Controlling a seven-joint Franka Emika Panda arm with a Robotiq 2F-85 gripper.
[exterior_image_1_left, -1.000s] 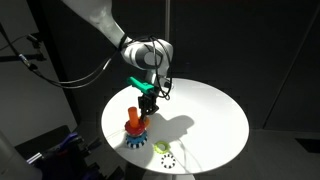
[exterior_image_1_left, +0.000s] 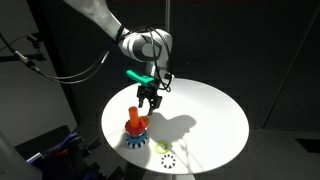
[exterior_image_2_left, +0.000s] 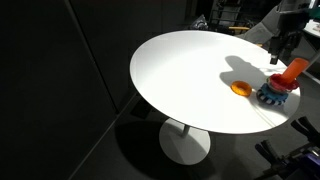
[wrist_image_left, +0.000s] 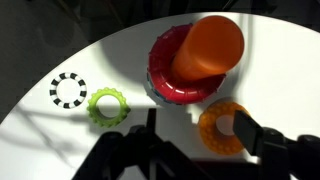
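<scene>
My gripper (exterior_image_1_left: 150, 107) hangs over the near left part of the round white table, its fingers apart and nothing held between them. In the wrist view the gripper shows one dark fingertip (wrist_image_left: 151, 122) left of an orange ring and the other fingertip (wrist_image_left: 245, 126) over that ring's right side. This orange ring (wrist_image_left: 208, 134) lies flat on the table. Beside it stands an orange cylinder (wrist_image_left: 212, 46) in a red bowl-like piece (wrist_image_left: 160, 60). A blue scalloped base (exterior_image_2_left: 270, 97) shows beneath the red piece in the exterior views.
A green toothed ring (wrist_image_left: 97, 105) and a black-and-white ring (wrist_image_left: 58, 93) lie flat near the table edge. The white tabletop (exterior_image_2_left: 180, 70) is bare across its far side.
The gripper's fingers have spread apart; earlier they looked close together. The arm has shifted slightly, while the stack and the rings stay where they were.
</scene>
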